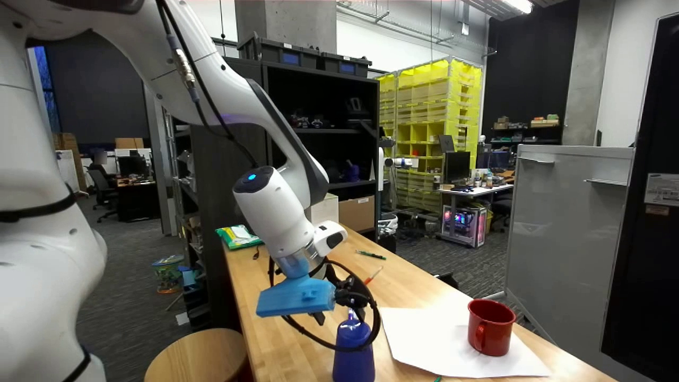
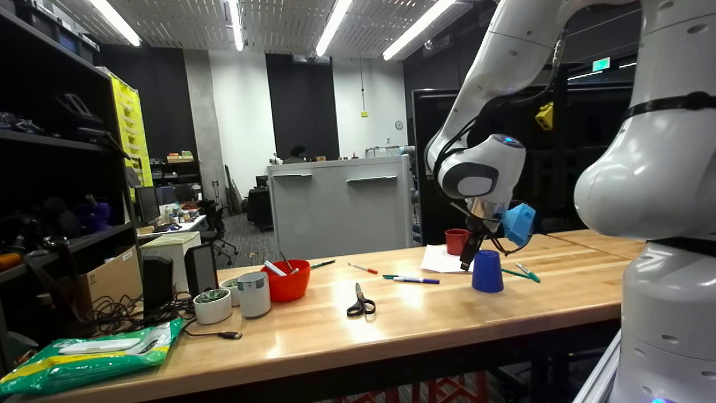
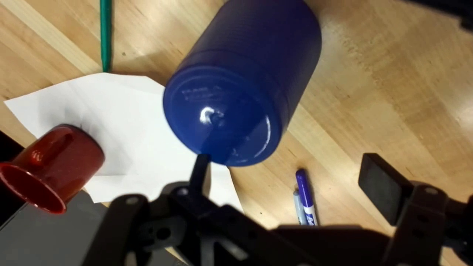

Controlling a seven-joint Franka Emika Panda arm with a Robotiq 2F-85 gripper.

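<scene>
A blue cup (image 2: pixel 487 272) stands upside down on the table, its closed base facing up. In the wrist view the cup (image 3: pixel 248 84) fills the upper middle. My gripper is open, its fingers wide apart with only table and markers visible between them. One finger (image 3: pixel 201 170) overlaps the near edge of the cup's base in that view; whether it touches cannot be told. From exterior view 1, the gripper (image 1: pixel 339 314) hangs tilted around the top of the cup's height, partly hidden by the blue mount and cable.
A red mug (image 1: pixel 491 328) stands on white paper (image 1: pixel 423 340). Markers (image 2: pixel 411 279), scissors (image 2: pixel 361 302) and a red bowl (image 2: pixel 292 281) lie farther along the table. A green pen (image 3: pixel 105 35) is close to the cup. Bare table surrounds the scissors.
</scene>
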